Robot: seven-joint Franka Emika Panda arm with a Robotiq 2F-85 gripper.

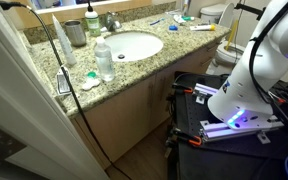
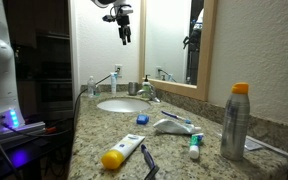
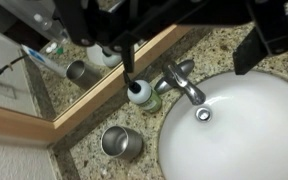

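My gripper hangs high over the counter near the mirror in exterior view 2. From the wrist, its dark fingers stand wide apart, open, with counter and faucet seen between them. Below lies the white oval sink with the chrome faucet at its rim. Beside the faucet are a soap bottle with a dark pump and a metal cup. Exterior view 1 shows a clear bottle at the sink's near left; the gripper is outside that view.
A yellow-capped tube, a blue item, a green-and-white tube, a white cloth-like item and a tall spray can occupy the counter's near end. The mirror rises behind the sink.
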